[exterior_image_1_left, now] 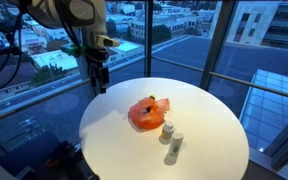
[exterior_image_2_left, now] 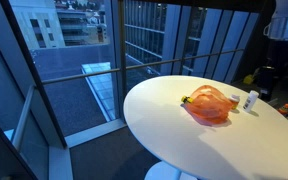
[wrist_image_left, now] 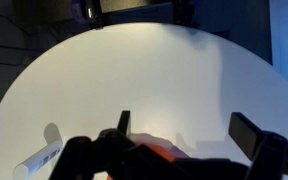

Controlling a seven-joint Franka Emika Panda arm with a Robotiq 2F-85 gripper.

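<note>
An orange, crumpled bag-like bundle (exterior_image_1_left: 148, 114) rests near the middle of the round white table (exterior_image_1_left: 209, 110); something dark and yellowish shows on it. Two small white containers stand close by: a shorter one (exterior_image_1_left: 168, 129) and a taller bottle (exterior_image_1_left: 176, 143). My gripper (exterior_image_1_left: 100, 80) hangs over the table's left edge in exterior view 1, apart from all of these. In the wrist view the gripper is open, its fingers wide apart over bare tabletop. A piece of the orange bundle (wrist_image_left: 162, 152) peeks out behind the gripper body, and a white bottle (wrist_image_left: 37, 162) lies lower left.
The far and right parts of the tabletop (exterior_image_2_left: 164, 100) are clear. Tall windows (exterior_image_1_left: 184, 60) with dark frames surround the table. Beyond the table edge there is dark floor (exterior_image_2_left: 104, 160).
</note>
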